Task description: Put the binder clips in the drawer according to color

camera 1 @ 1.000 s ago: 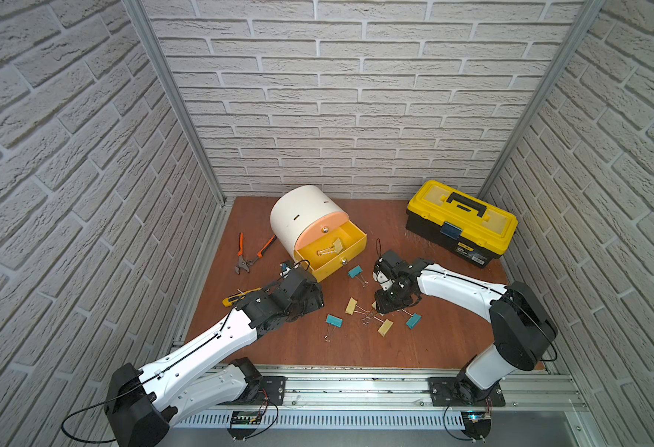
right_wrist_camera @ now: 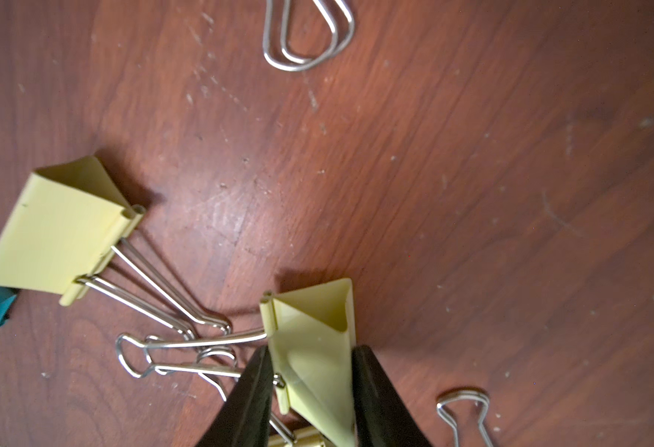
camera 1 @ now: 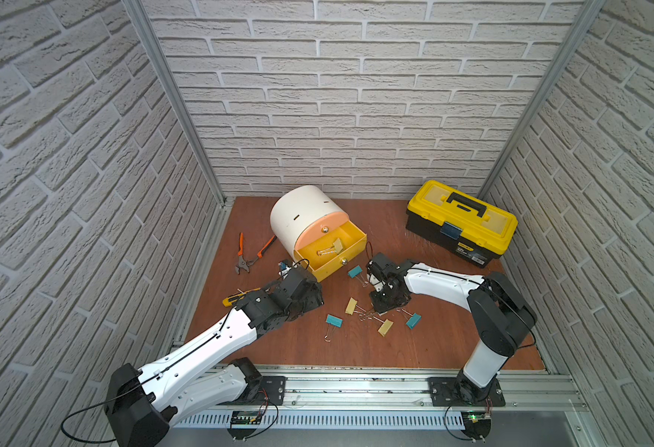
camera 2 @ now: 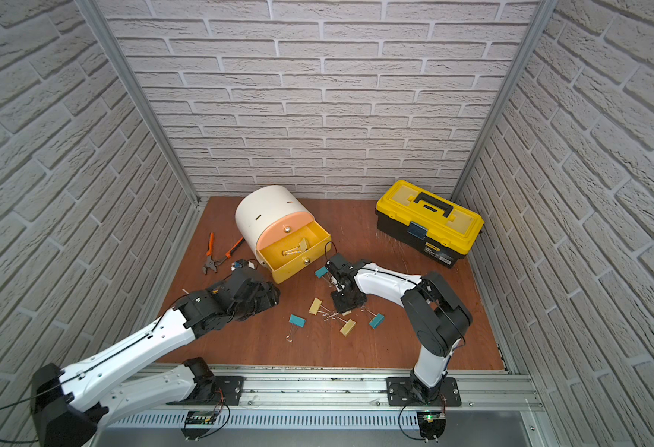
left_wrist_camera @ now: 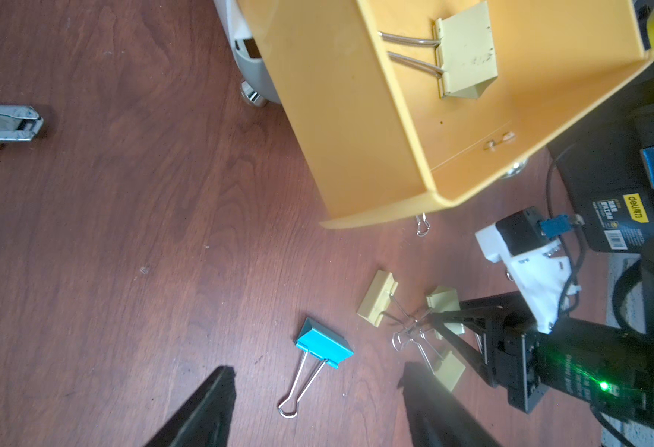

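In the drawer of the white cabinet, a yellow drawer (camera 1: 357, 237) standing pulled out, lies one yellow binder clip (left_wrist_camera: 467, 52). On the table, my right gripper has its fingers on either side of a yellow clip (right_wrist_camera: 312, 335); whether they press on it I cannot tell. Beside that one lie a second yellow clip (right_wrist_camera: 51, 231) and a third yellow clip (camera 1: 385, 327), their wire handles crossing. Teal clips lie around: a left one (left_wrist_camera: 323, 342), one near the drawer (camera 1: 354, 272), one at the right (camera 1: 414, 320). My left gripper hovers open and empty.
The white cabinet (camera 1: 297, 212) stands at the back left, pliers (camera 1: 243, 262) and a yellow cutter (camera 1: 231, 299) to its left. A black and yellow toolbox (camera 1: 461, 219) fills the back right. Front left table is bare.
My right gripper has shifted slightly left, over the yellow clips. The left arm and the drawer look unmoved.
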